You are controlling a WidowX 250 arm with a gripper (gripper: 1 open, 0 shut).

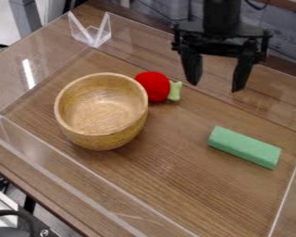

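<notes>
My gripper [220, 67] hangs over the back right of the wooden table, its two dark fingers spread apart with nothing seen between them. Below and left of it lie a red round object [154, 86] with a small green part and a yellow wooden bowl [101, 134]. A mint green block [243, 147] lies at the front right, apart from the gripper.
A clear plastic object [92, 30] stands at the back left. Dark cables run at the bottom left, beside the table's edge. The front middle of the table [163, 194] is bare.
</notes>
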